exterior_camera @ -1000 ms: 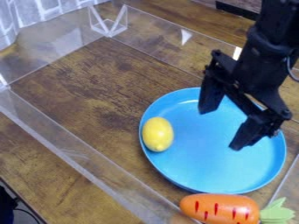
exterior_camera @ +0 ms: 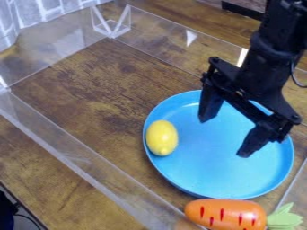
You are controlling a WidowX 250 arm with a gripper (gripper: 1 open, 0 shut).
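Observation:
My black gripper (exterior_camera: 235,120) hangs open over the right part of a blue plate (exterior_camera: 216,171), its two fingers apart with only plate visible between them. A yellow egg-shaped object (exterior_camera: 161,137) rests on the plate's left side, left of the gripper. An orange toy carrot (exterior_camera: 225,214) with a pale green top lies at the front, just below the plate.
Clear plastic walls border the wooden surface (exterior_camera: 84,81), along the left front and across the back. The wood to the left of the plate is bare.
The gripper has shifted slightly down and tilted a little over the plate. The plate, yellow object and carrot look unchanged.

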